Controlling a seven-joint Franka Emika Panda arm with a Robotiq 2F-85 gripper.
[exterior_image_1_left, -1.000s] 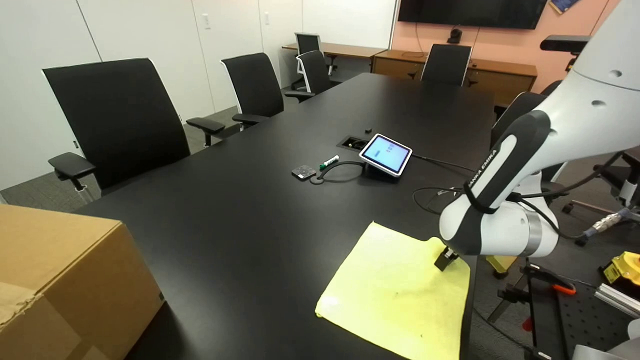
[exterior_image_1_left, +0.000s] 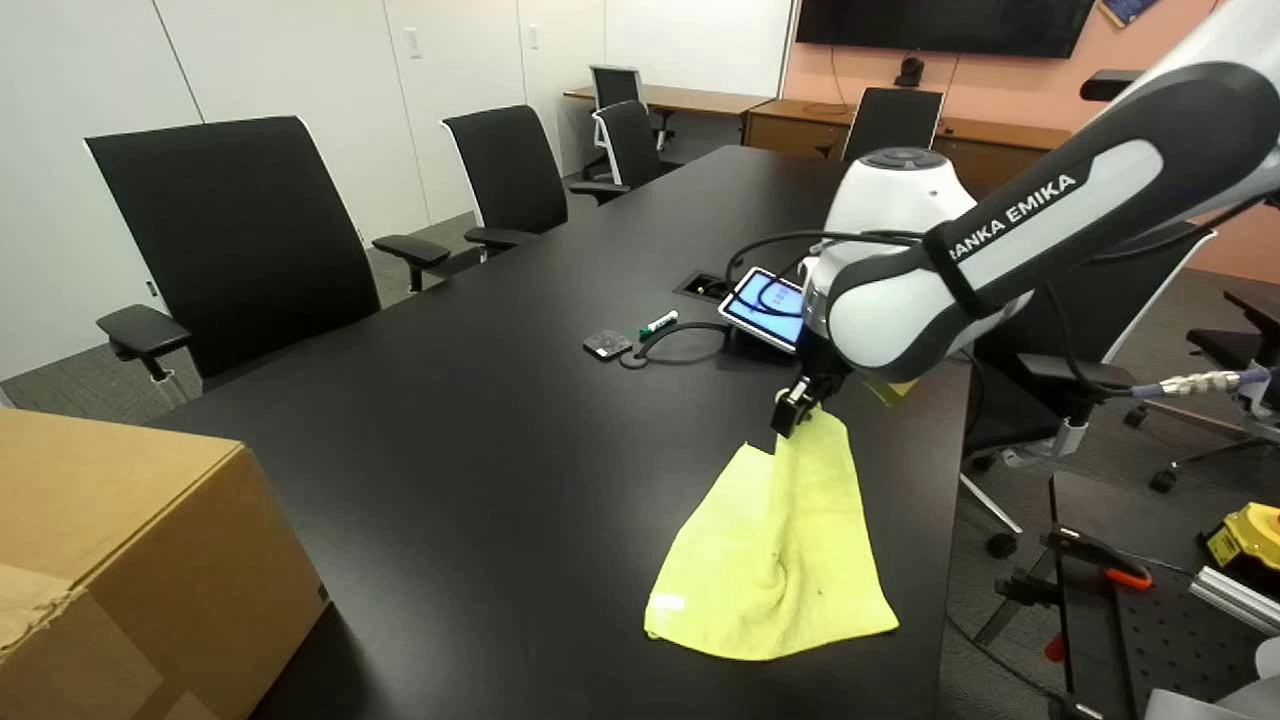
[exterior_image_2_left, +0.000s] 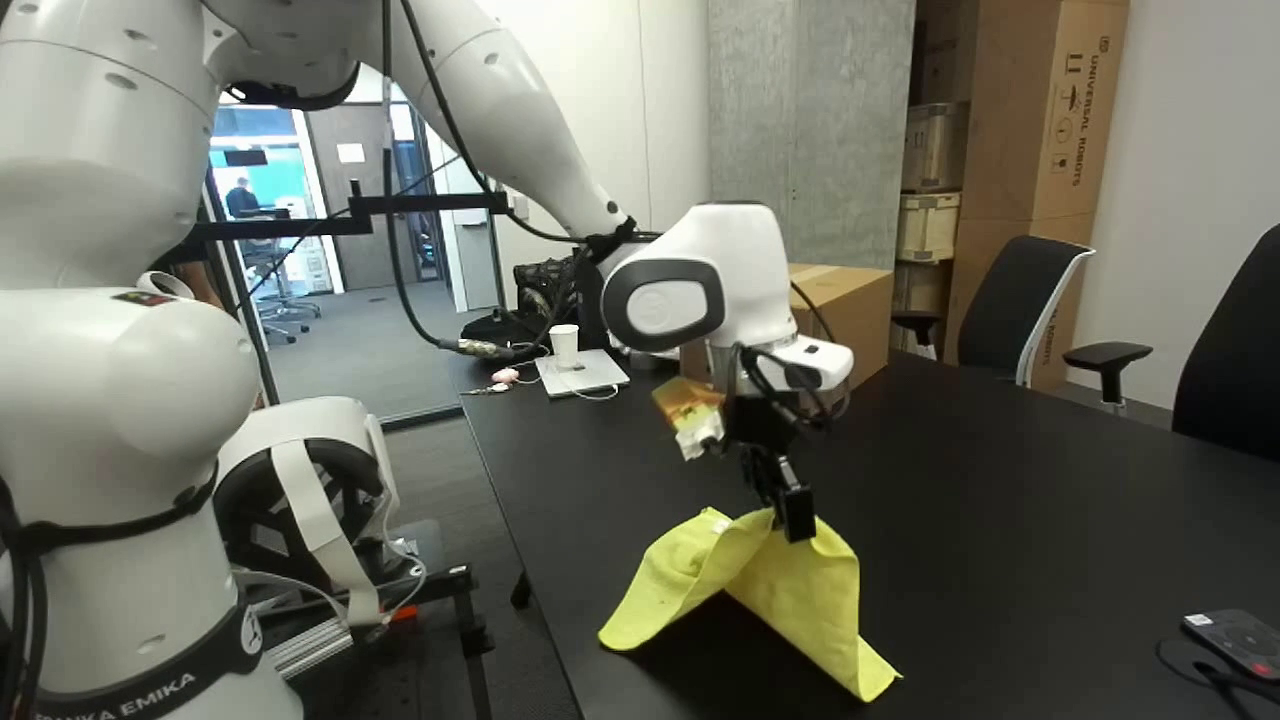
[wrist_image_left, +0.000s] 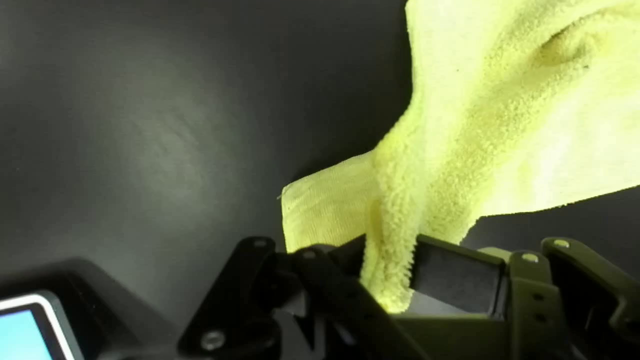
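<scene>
A yellow cloth (exterior_image_1_left: 768, 564) lies partly on the black table, one part of it pulled up toward my gripper (exterior_image_1_left: 798, 414). The gripper is shut on a fold of that cloth; in the wrist view the fluffy fold of the cloth (wrist_image_left: 393, 258) rises between the fingers. From the other side, the cloth (exterior_image_2_left: 804, 588) hangs like a tent below my gripper (exterior_image_2_left: 792, 522), its lower corners resting on the table. One flat corner of the cloth sticks out left of the fold in the wrist view.
A tablet (exterior_image_1_left: 765, 307) stands close behind the gripper, with a marker (exterior_image_1_left: 659, 323) and a small dark box (exterior_image_1_left: 607, 344) to its left. A cardboard box (exterior_image_1_left: 144, 564) occupies the near left. The table's middle (exterior_image_1_left: 516, 456) has a tablet, a marker and a small dark box on it.
My gripper has moved up and away from the table's right edge toward the tablet, raising part of the cloth. The cloth lay spread nearly flat before; now it is bunched and folded.
</scene>
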